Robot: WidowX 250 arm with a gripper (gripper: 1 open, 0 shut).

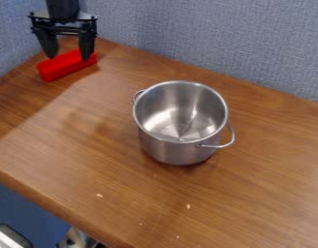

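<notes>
At the back left of the table, my gripper (63,44) hangs over a red bar-shaped block (67,66), its two black fingers spread apart with a gap between them. The block lies at a slant on the wood, just below and behind the fingertips; whether they touch it is hard to tell. A steel pot (181,145) with two wire handles stands at the centre right, open at the top, with some small thin detail at its bottom that is unclear.
The wooden table (110,184) is clear in the front and at the right. A blue-grey padded wall (227,39) runs along the back and left. The table's front-left edge drops to a blue floor.
</notes>
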